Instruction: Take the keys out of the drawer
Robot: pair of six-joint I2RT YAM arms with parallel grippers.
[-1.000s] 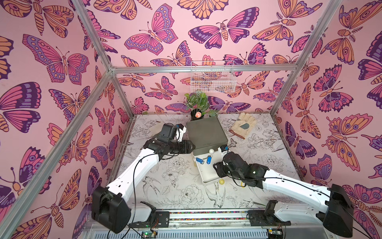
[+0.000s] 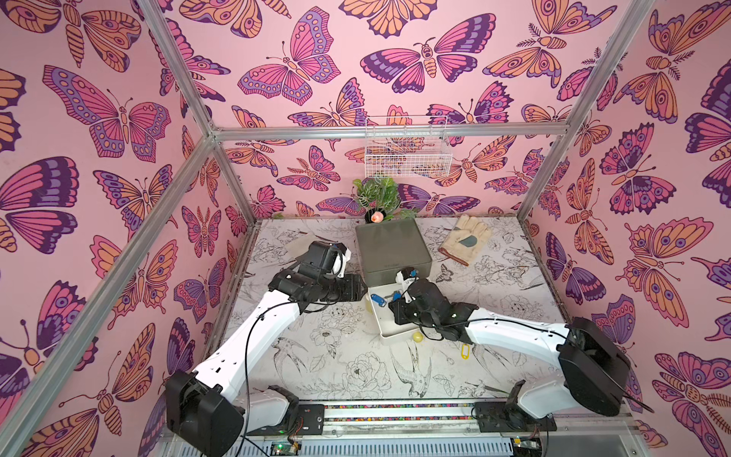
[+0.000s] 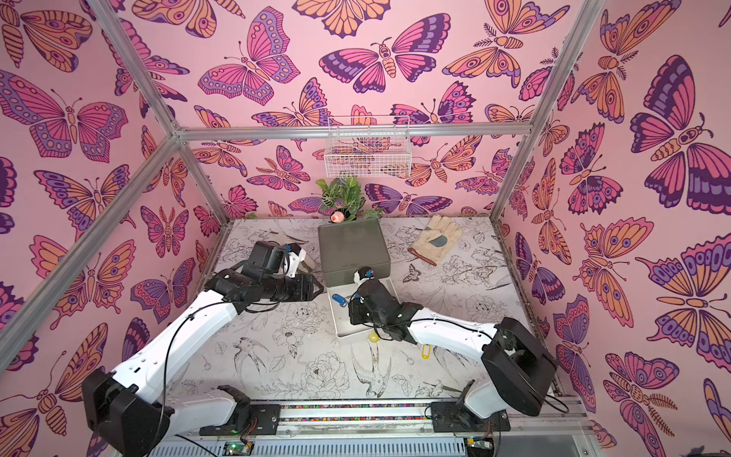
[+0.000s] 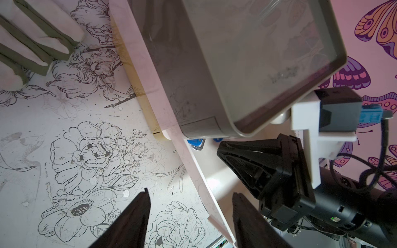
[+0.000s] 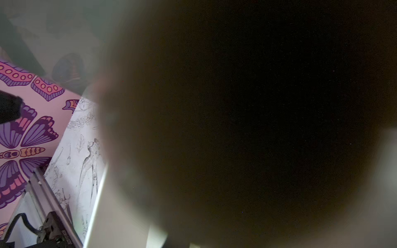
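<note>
An open white drawer (image 2: pixel 394 326) sticks out from the grey box (image 2: pixel 388 242). Blue items, apparently the keys (image 2: pixel 377 300), lie inside it, partly hidden by my right arm. My right gripper reaches over the drawer beside them; whether it holds anything is unclear. Its own wrist view is mostly dark and blurred. My left gripper stands open just left of the box and drawer, with the drawer's edge below between its blurred fingers.
A yellow ball (image 2: pixel 418 336) and yellow clip (image 2: pixel 464 352) lie near the drawer. Gloves (image 2: pixel 464 240) lie at the back right; a plant (image 2: pixel 377 196) stands behind the box. Table space is clear at front left.
My right gripper has moved left and up, deeper over the drawer. My left gripper has shifted slightly, and the box has turned a little.
</note>
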